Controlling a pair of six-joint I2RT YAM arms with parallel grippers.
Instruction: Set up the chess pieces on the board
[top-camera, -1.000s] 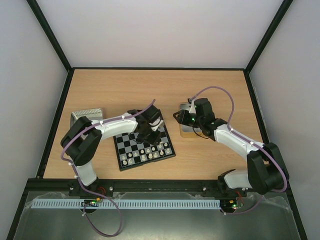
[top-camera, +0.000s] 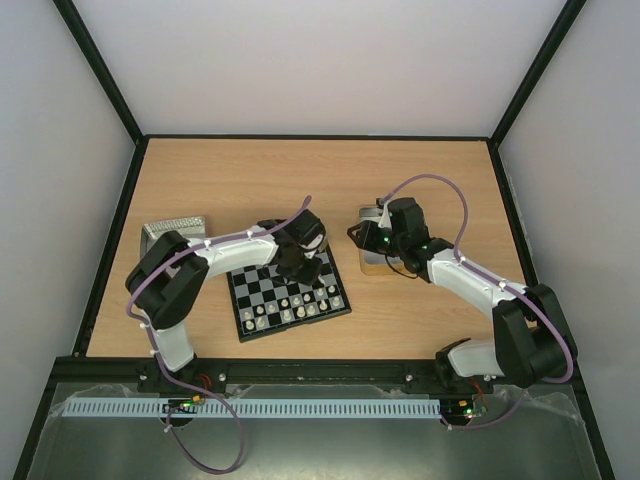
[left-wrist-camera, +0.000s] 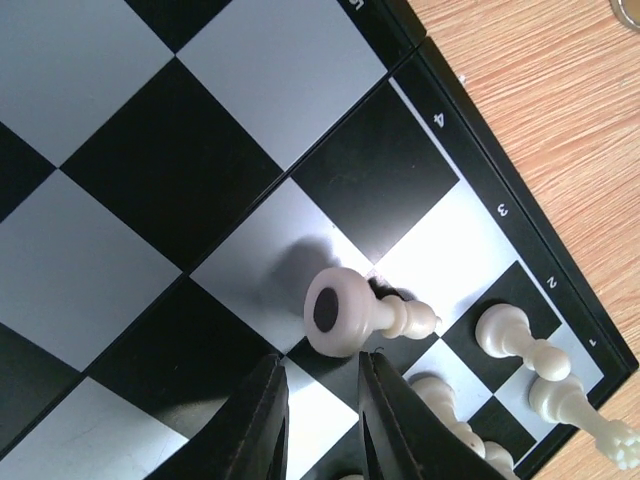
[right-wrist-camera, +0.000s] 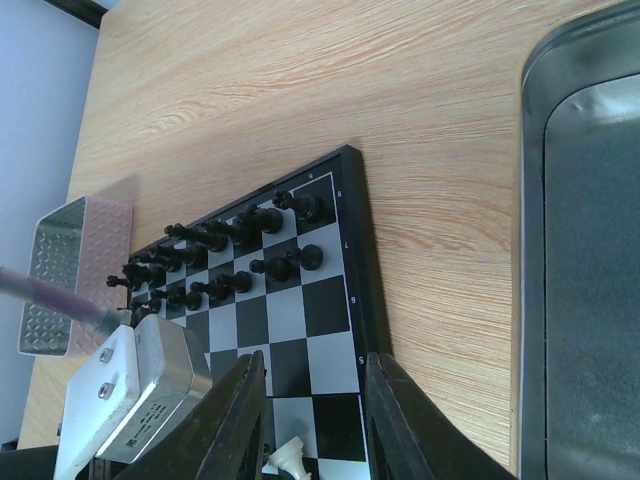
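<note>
My left gripper is over the white side of the chessboard (top-camera: 261, 292), shut on a white chess piece (left-wrist-camera: 340, 310), which is tilted with its dark base pad showing at the fingertips in the left wrist view. Other white pieces (left-wrist-camera: 508, 330) stand on the squares beside it. Black pieces (right-wrist-camera: 270, 265) stand at the board's far side in the right wrist view. My right gripper (top-camera: 360, 234) hangs right of the board by the tray, its fingers apart in the right wrist view with nothing seen between them.
A metal tray (right-wrist-camera: 590, 270) on a wooden base lies right of the board, partly under the right arm. A perforated container (top-camera: 170, 225) sits at the left, behind the left arm. The back of the table (top-camera: 315, 170) is clear.
The left gripper and the white piece at it have shifted very slightly on the board. The right arm is almost unmoved.
</note>
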